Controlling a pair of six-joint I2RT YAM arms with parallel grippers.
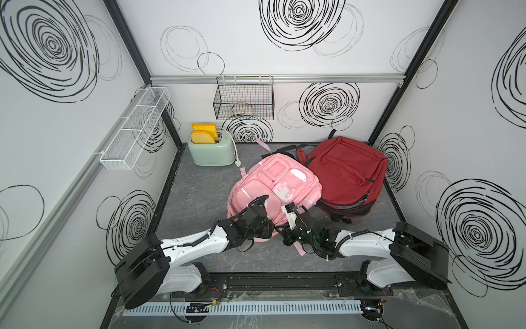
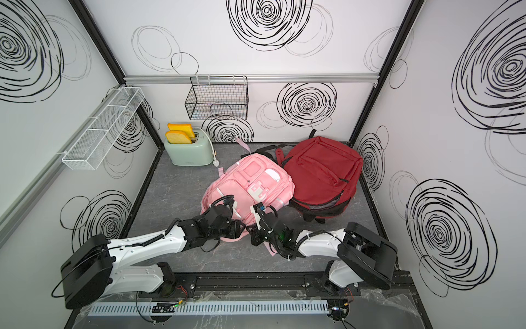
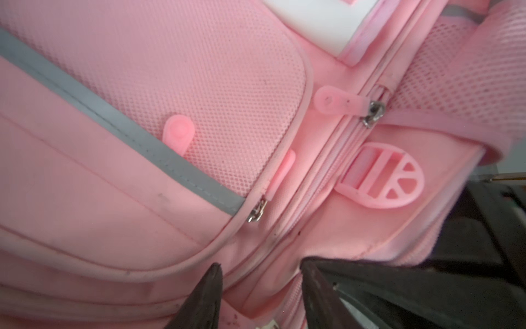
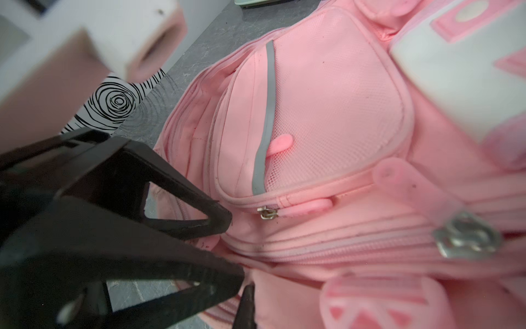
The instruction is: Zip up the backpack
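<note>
A pink backpack lies in the middle of the table, with mesh pockets, zipper pulls and a pink buckle. At its front edge, my left gripper is open over the zipper seam; in the left wrist view its fingertips stand apart, with a metal piece partly visible below at the frame's edge. My right gripper is close beside it at the same edge; in the right wrist view its black fingers are at the bag's lower seam, and whether anything thin is between them is unclear.
A red backpack lies against the pink one on the right. A mint toaster with yellow slices stands at the back left. Wire baskets hang on the walls. The table's left side is clear in front of the toaster.
</note>
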